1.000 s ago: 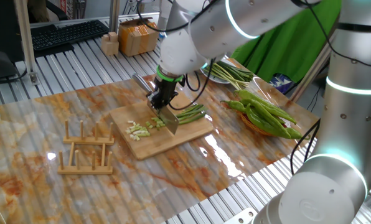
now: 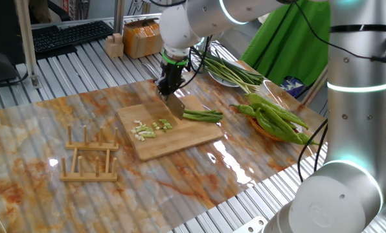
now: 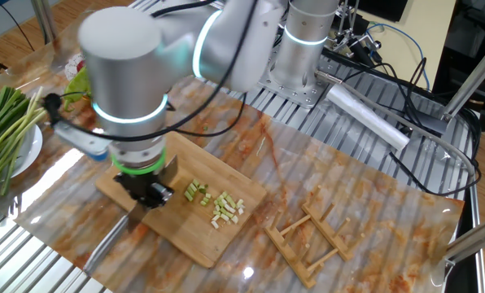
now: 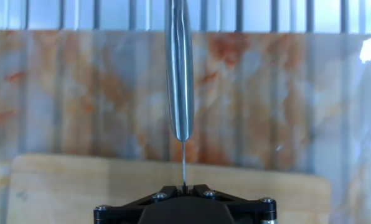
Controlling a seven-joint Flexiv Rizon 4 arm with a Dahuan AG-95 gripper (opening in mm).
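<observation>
My gripper is shut on a knife with a broad blade (image 2: 175,106) and a long metal handle (image 4: 180,74). The blade hangs over the wooden cutting board (image 2: 180,139), beside the cut end of the green stalks (image 2: 204,116); whether its edge touches the board I cannot tell. Chopped pieces (image 3: 226,208) lie scattered on the board, white ones at one side and greener ones nearer the blade. In exterior view 2 the arm hides the stalks, while the knife's handle (image 3: 107,244) points out past the board's edge.
A wooden peg rack (image 2: 89,162) stands left of the board. Green peppers (image 2: 271,120) fill a basket on the right, with a plate of long green stalks (image 3: 10,134) beyond. A cardboard box (image 2: 143,39) sits at the back. The marble-patterned surface is clear in front.
In exterior view 1 the gripper and knife have moved up and back from the board's middle. The board and the stalks have shifted slightly to the right. Chopped pieces stay on the board.
</observation>
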